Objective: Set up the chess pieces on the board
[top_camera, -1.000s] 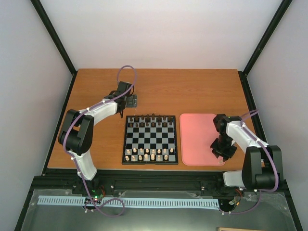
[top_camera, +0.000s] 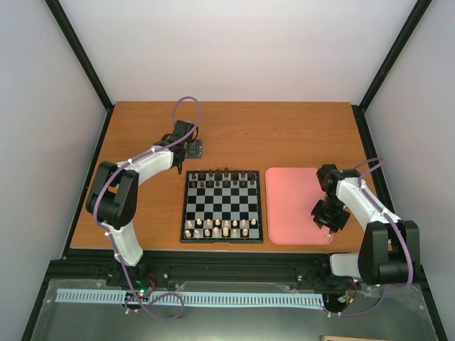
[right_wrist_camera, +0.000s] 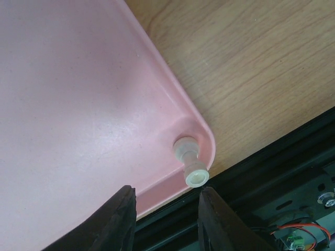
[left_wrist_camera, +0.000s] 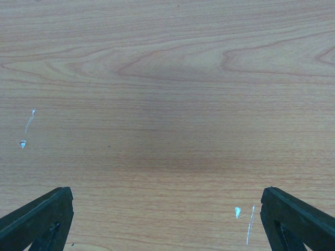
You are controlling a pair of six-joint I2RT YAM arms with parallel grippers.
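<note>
One pale chess piece (right_wrist_camera: 187,150) stands in the corner of the pink tray (right_wrist_camera: 94,94), close to its rim. In the right wrist view my right gripper is open, its fingers (right_wrist_camera: 119,217) apart, and the piece is just beyond the tip of the right-hand finger. Nothing is between them. The chessboard (top_camera: 222,206) bears dark pieces (top_camera: 226,182) along its far rows and light pieces (top_camera: 216,232) along its near rows. Far left, above bare wood, my left gripper is wide open and empty.
A black frame beam (right_wrist_camera: 272,141) with wiring runs right beside the tray's corner, near my right gripper. The back of the table (top_camera: 284,131) is clear.
My right gripper has shifted slightly. The piece remains in the tray's corner. The left arm is still.
</note>
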